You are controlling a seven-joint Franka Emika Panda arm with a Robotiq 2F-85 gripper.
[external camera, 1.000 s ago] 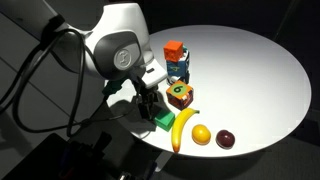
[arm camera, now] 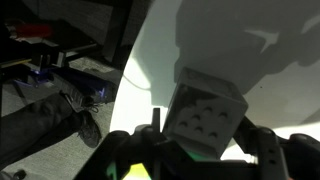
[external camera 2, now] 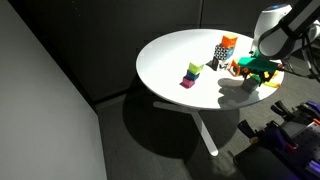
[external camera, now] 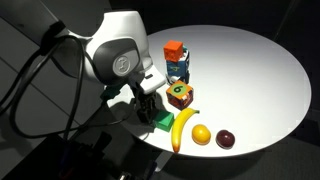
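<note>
In the wrist view, a block (arm camera: 204,118) with raised dots on its end looks grey, with a green edge low down. My gripper is around it, its fingers (arm camera: 264,145) part open on either side; whether they touch the block is unclear. Exterior view 1 shows a green block (external camera: 164,120) at the table's near edge, right under my gripper, whose fingertips are mostly hidden in shadow there. Beside that block lies a yellow banana (external camera: 183,129).
An orange (external camera: 201,134) and a dark red round fruit (external camera: 225,139) lie right of the banana. Behind stand a patterned cube (external camera: 180,96) and a stack with an orange top (external camera: 174,51). Small stacked blocks (external camera 2: 191,75) sit farther off. The white table (external camera: 265,85) has wide bare room.
The arm has shifted slightly down and to the left over the last second, staying by the green block. The block, the banana and the other things look unmoved.
</note>
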